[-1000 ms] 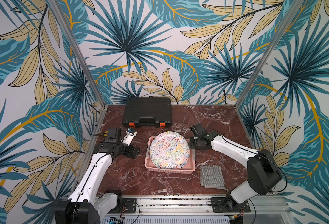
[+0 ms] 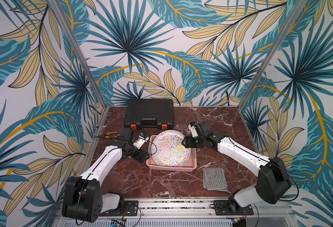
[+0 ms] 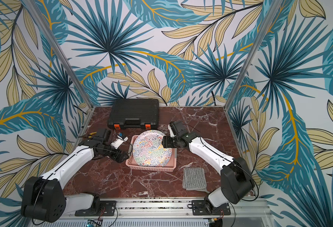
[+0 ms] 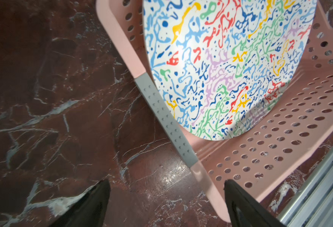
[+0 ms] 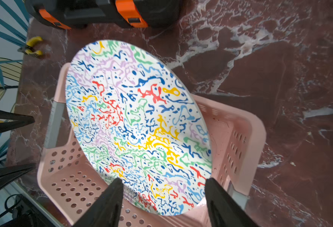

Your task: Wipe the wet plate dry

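A round white plate (image 2: 170, 150) with a multicoloured squiggle pattern sits tilted in a pink perforated basket (image 2: 174, 169), part of it above the rim. No water can be made out on it. At the basket's left side, my left gripper is open and empty; its fingers (image 4: 245, 206) stand close to the left rim. My right gripper hangs open at the plate's right edge, and one finger (image 5: 108, 204) overlaps the plate in the right wrist view. A grey cloth (image 2: 214, 179) lies flat on the table at front right.
Behind the basket stands a black case (image 2: 149, 113) with orange latches. Yellow-handled pliers (image 2: 111, 134) lie at the left table edge, and a small blue object (image 2: 141, 134) shows near the left gripper. Bare marble tabletop (image 2: 223, 117) extends at back right.
Over the second, plate and basket have shifted slightly toward the case. My right gripper has moved left over the plate's edge, and my left gripper has come right, to the basket's side.
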